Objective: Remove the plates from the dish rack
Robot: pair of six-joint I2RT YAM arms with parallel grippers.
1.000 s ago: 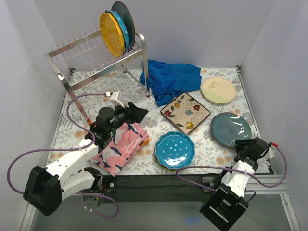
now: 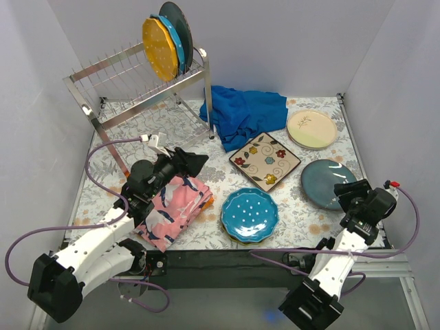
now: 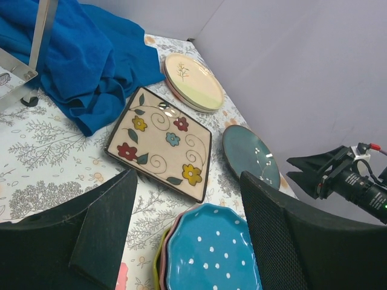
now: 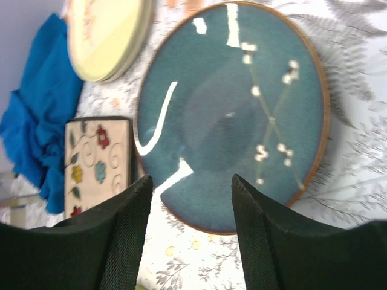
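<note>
Three plates stand upright in the metal dish rack (image 2: pixel 117 65) at the back left: a yellow plate (image 2: pixel 158 49), a blue plate (image 2: pixel 174 41) and a dark plate (image 2: pixel 180 31). A round dark teal plate (image 2: pixel 323 180) lies flat on the table at the right; my right gripper (image 2: pixel 348 190) is just above its near right edge. In the right wrist view, a gap shows between the right fingers with nothing held, and the dark teal plate (image 4: pixel 224 115) lies beyond them. My left gripper (image 2: pixel 199 159) stands open and empty over the table's left half.
Also on the table are a square flowered plate (image 2: pixel 265 161), a cream plate stack (image 2: pixel 311 129) and a blue dotted plate (image 2: pixel 249 214) atop others. A blue cloth (image 2: pixel 244 113) lies at the back, a pink cloth (image 2: pixel 172 213) under my left arm. A wall flanks the right side.
My right gripper has risen and shifted slightly away from the table, leaving the dark teal plate in place. The left arm has moved only slightly.
</note>
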